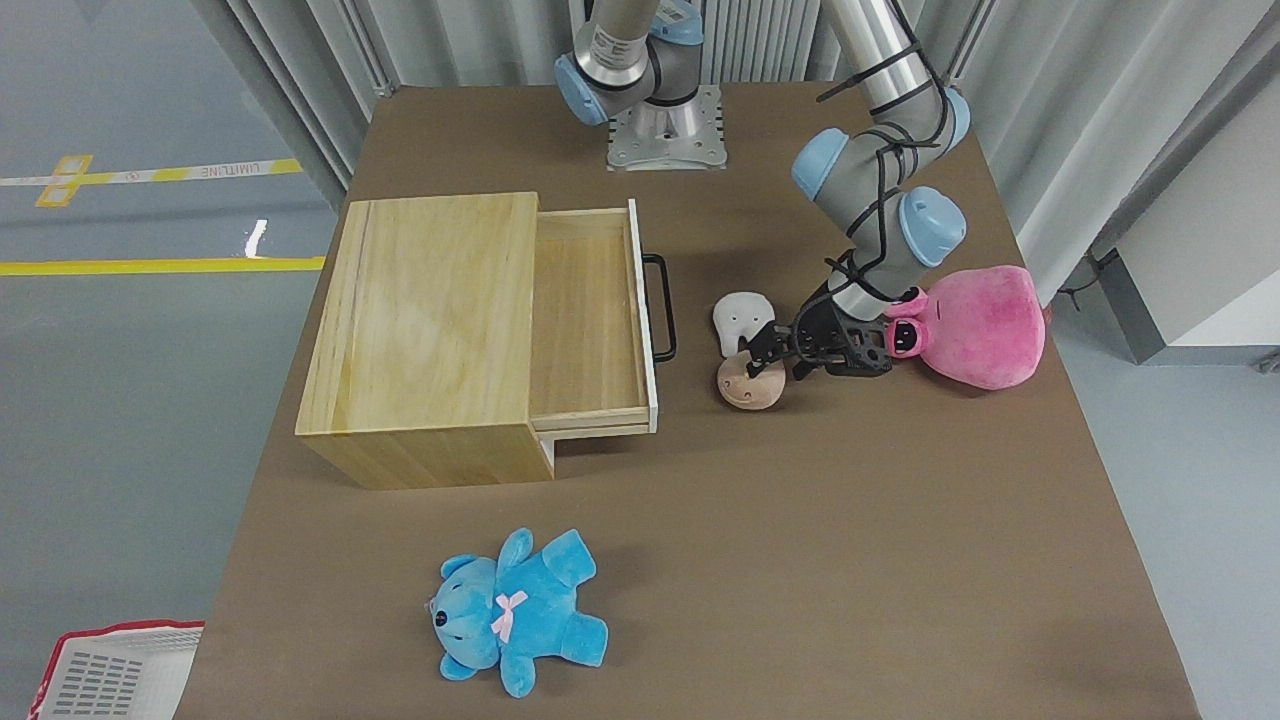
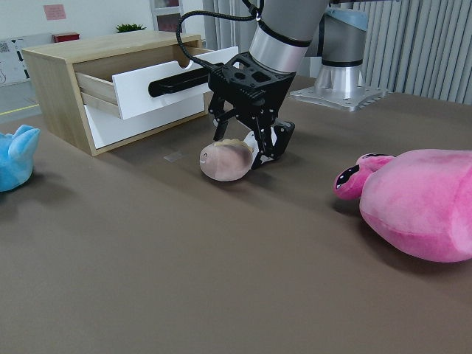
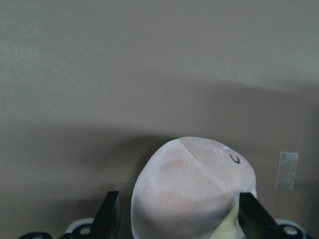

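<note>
My gripper is low over the small beige plush ball (image 1: 746, 385), its two fingers on either side of the plush's yellow-tufted part, parted around it; whether they grip it I cannot tell. In the left view the beige plush (image 2: 223, 161) rests on the table. Directly behind it is a white plush (image 1: 740, 314), partly hidden by my gripper in the left view. In the wrist view the pale plush (image 3: 184, 179) fills the lower middle.
A wooden cabinet (image 1: 414, 312) with an open drawer (image 1: 588, 324) and black handle stands left of me. A pink plush (image 1: 984, 330) lies to the right, a blue bear (image 1: 534, 612) toward the front. The front right of the table (image 1: 936, 576) is clear.
</note>
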